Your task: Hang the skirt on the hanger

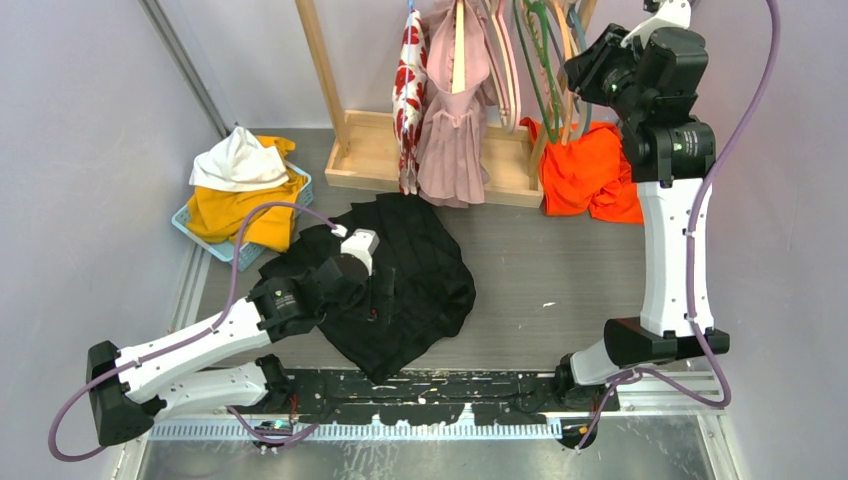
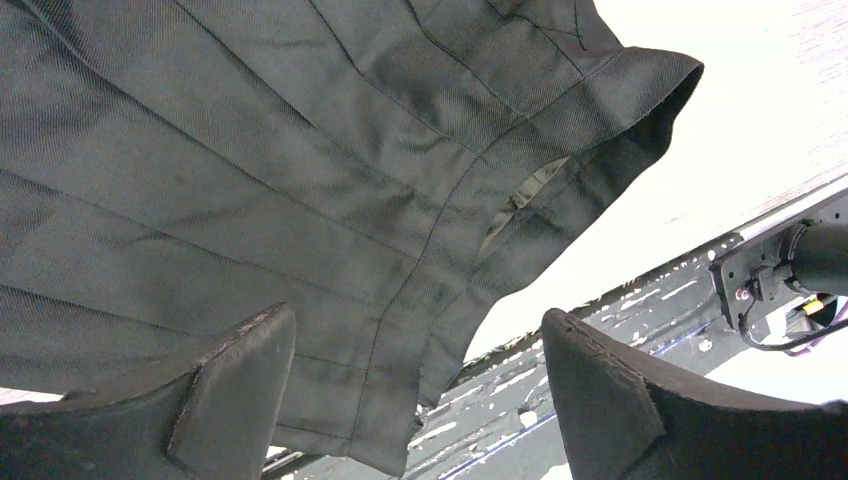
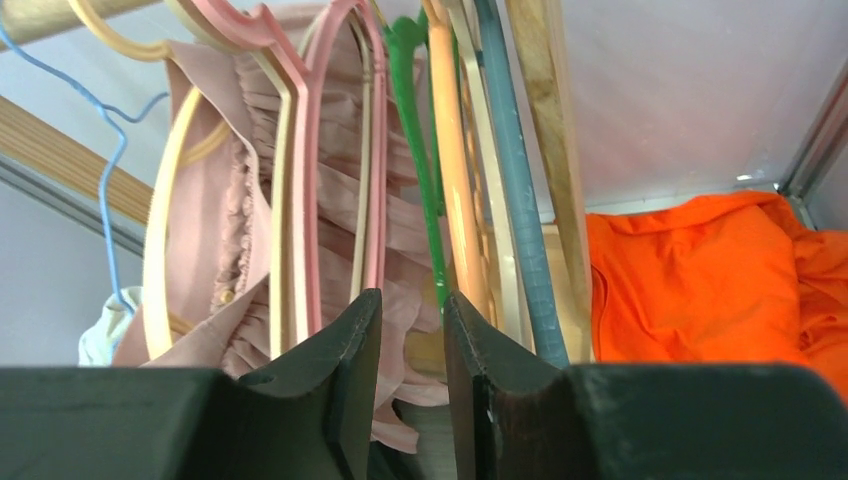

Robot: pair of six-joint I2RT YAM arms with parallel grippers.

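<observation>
The black skirt (image 1: pixel 425 265) lies spread on the floor, its seamed waistband (image 2: pixel 490 190) showing in the left wrist view. Over it my left gripper stands open, with no cloth pinched between its fingers. Several empty hangers hang at the rack's right side: a green hanger (image 3: pixel 415 130), an orange hanger (image 3: pixel 455 160) and a grey-blue hanger (image 3: pixel 520 190) among them. My right gripper is part open in front of them. The green hanger's lower end shows close behind its right finger (image 3: pixel 465 350); whether they touch is unclear. Nothing appears held there.
On the rack hang a pink garment (image 1: pixel 455 150) and a red-and-white one (image 1: pixel 410 100), left of the empty hangers. An orange cloth (image 1: pixel 595 175) lies at the right. A blue basket (image 1: pixel 228 255) with white and yellow cloths stands left. Floor right of the skirt is otherwise clear.
</observation>
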